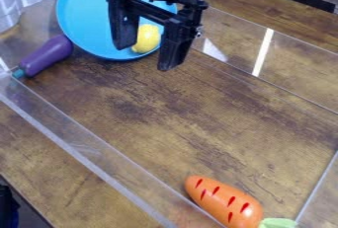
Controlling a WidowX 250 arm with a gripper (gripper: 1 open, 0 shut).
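Observation:
My black gripper (148, 37) hangs over the blue plate (79, 20) at the top, its fingers open and apart, with a yellow object (145, 42) seen on the plate behind them. A purple eggplant toy (46, 56) lies left of the plate. An orange carrot toy (227, 202) with red marks and a green top lies at the lower right.
The wooden surface (185, 123) is otherwise clear through the middle and right. Clear plastic strips or edges run along the left and right sides of the work area.

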